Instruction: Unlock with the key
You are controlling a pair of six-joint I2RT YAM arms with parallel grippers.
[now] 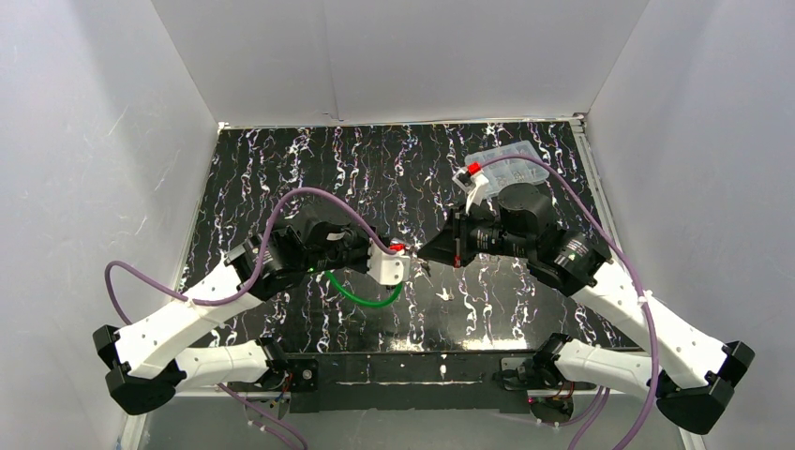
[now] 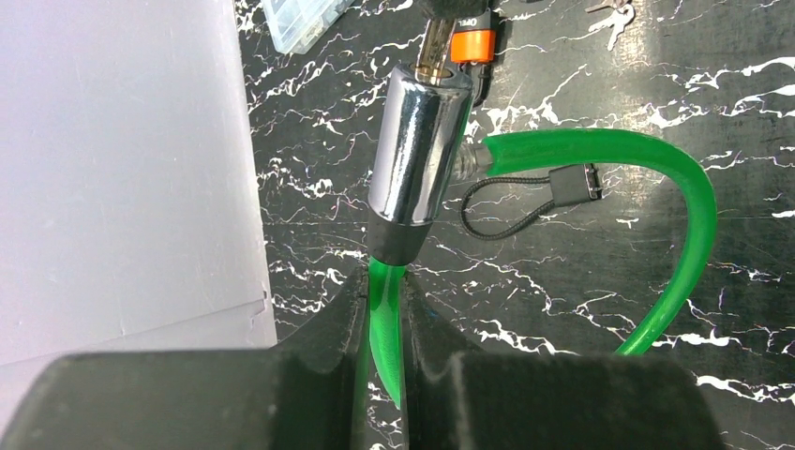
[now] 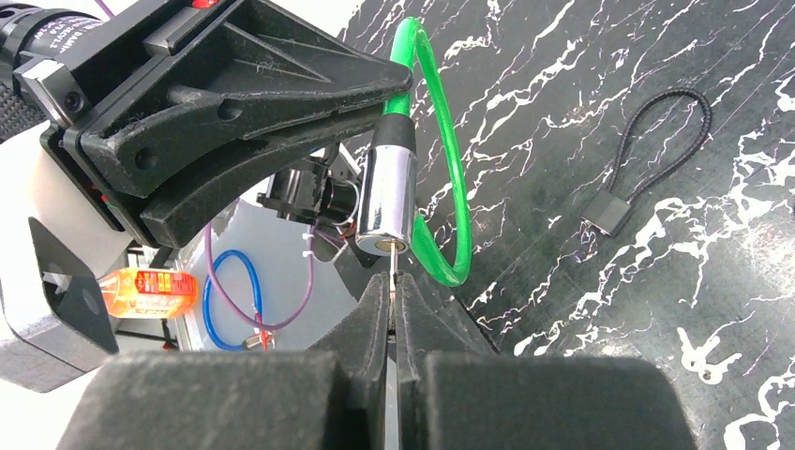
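Observation:
My left gripper is shut on the green cable (image 2: 600, 148) of the lock, just below the black collar of its chrome body (image 2: 417, 150). The cable curves round in a loop. My right gripper is shut on a thin metal key (image 3: 394, 261), gripping it at its near end. In the right wrist view the key's shaft meets the round end face of the chrome lock (image 3: 386, 187), near its middle. How deep the shaft sits in the keyhole cannot be told. Both grippers hold these above the table, close together in the top view.
A small black cable lock (image 3: 607, 213) lies on the dark marbled table (image 1: 347, 159). Other keys (image 1: 444, 293) rest near the front. At the back right is a clear plastic tray (image 1: 514, 169). White walls bound the sides.

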